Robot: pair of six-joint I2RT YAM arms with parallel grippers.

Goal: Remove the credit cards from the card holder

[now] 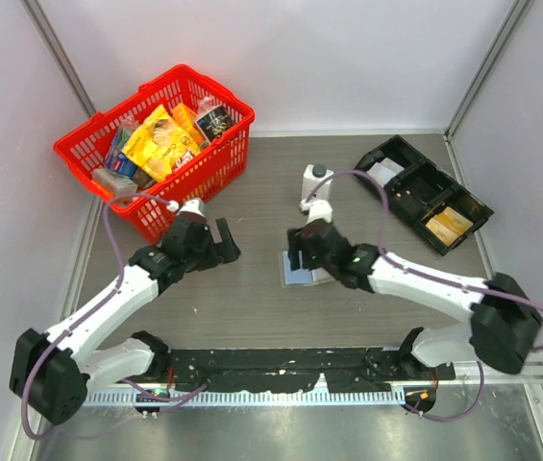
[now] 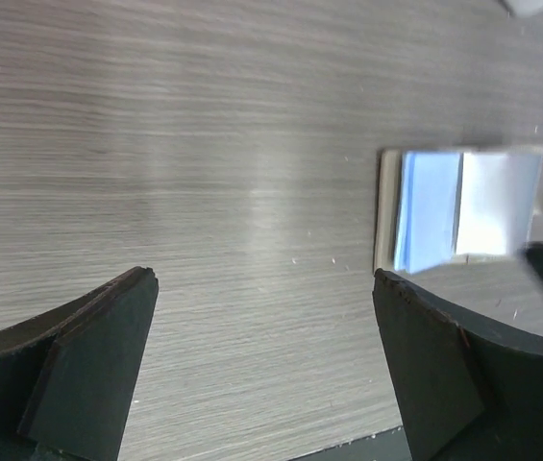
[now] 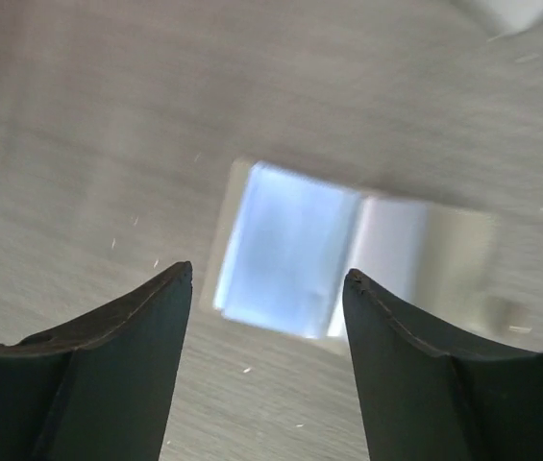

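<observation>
A thin flat card holder with a pale brown edge lies on the table. A light blue card and a whitish card show side by side on it; in the left wrist view the blue card and white card are sharper. Above the holder hovers my right gripper, its fingers parted and nothing between the fingertips, apart from the cards below. My left gripper stands open and empty over bare table, left of the holder.
A white bottle with a dark cap stands behind the holder. At the back left is a red basket of packaged goods; a black compartment tray sits at the right. The table's middle front is clear.
</observation>
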